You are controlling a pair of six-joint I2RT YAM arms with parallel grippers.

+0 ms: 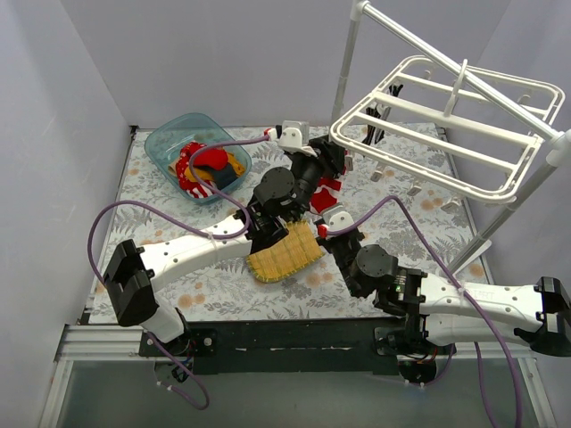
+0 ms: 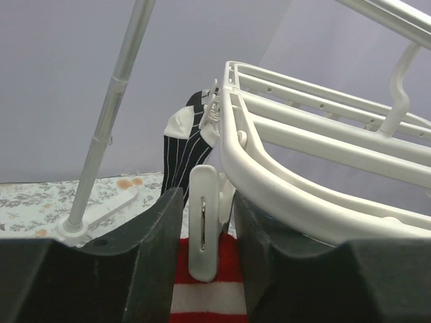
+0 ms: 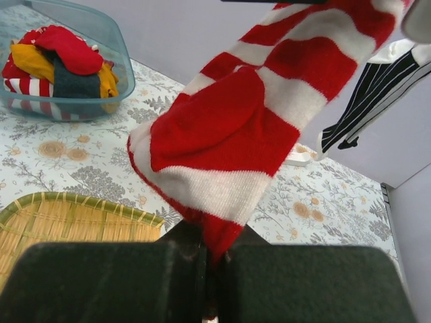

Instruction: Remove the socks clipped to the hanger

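Note:
A red-and-white striped sock (image 3: 209,128) stretches diagonally across the right wrist view. Its lower end is pinched by my right gripper, which is shut on it. In the left wrist view the sock's upper part (image 2: 209,296) is below a white clip (image 2: 203,229) at the corner of the white hanger (image 2: 323,141). My left gripper has its fingers apart on either side of that clip, with a small gap to its left. Behind the clip a black-and-white striped sock (image 2: 185,151) hangs from another clip.
A clear blue bin (image 1: 161,147) with several socks stands at the back left. A yellow woven basket (image 1: 285,254) lies below the arms. The hanger's pole (image 1: 346,67) rises close to my left gripper. Patterned table is bare at the front left.

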